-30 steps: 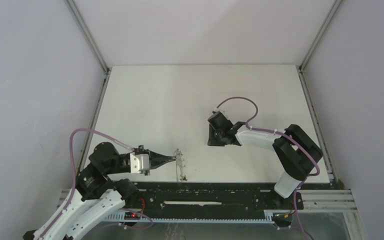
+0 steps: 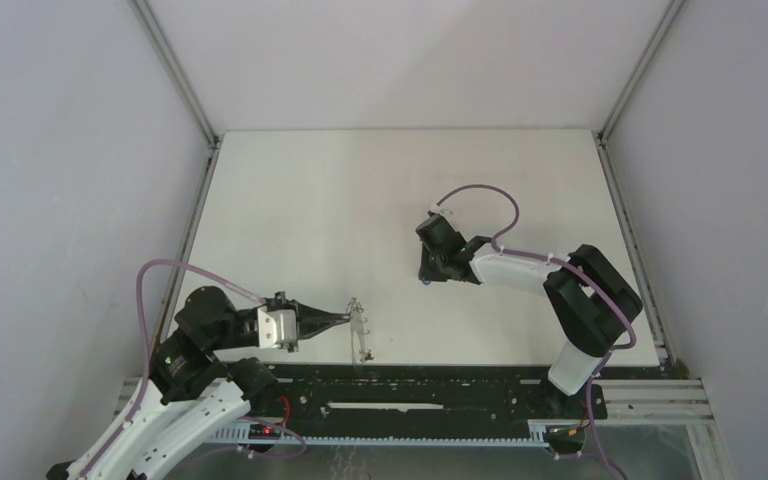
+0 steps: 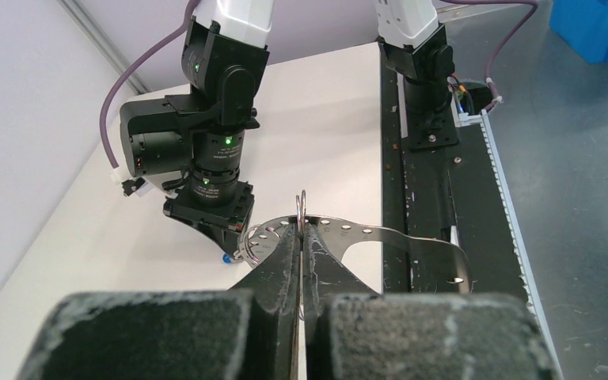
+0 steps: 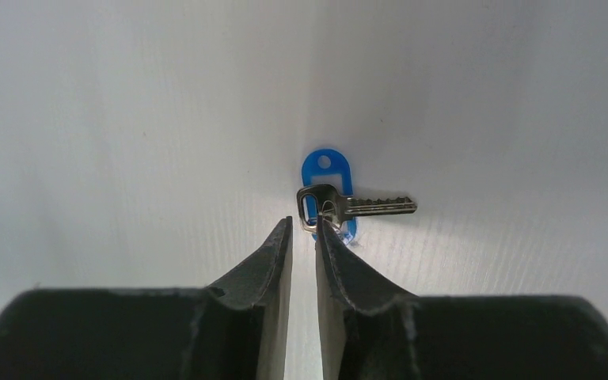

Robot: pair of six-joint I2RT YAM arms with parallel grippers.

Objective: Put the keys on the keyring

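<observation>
In the right wrist view a dark metal key [image 4: 380, 206] lies across a blue tag [image 4: 312, 168] on the white table, with a small silver ring between them. My right gripper stands part open; its right fingertip overlaps the lower edge of the ring in view, and nothing shows clasped. Contact there is hard to judge. My left gripper is shut on a thin shiny metal piece with holes [image 3: 352, 229], apparently the keyring, raised over the front left of the table. Silver loops stick up at its fingertips, and another loop hangs beside them.
Most of the white table [image 2: 300, 190] is bare, including the gap between the two arms. A dark rail [image 2: 390, 390] runs along the front edge. Pale walls close off the sides and back.
My right gripper has shifted slightly toward the back of the table, and a bit of blue now shows by its tip. The left arm looks nearly still.
</observation>
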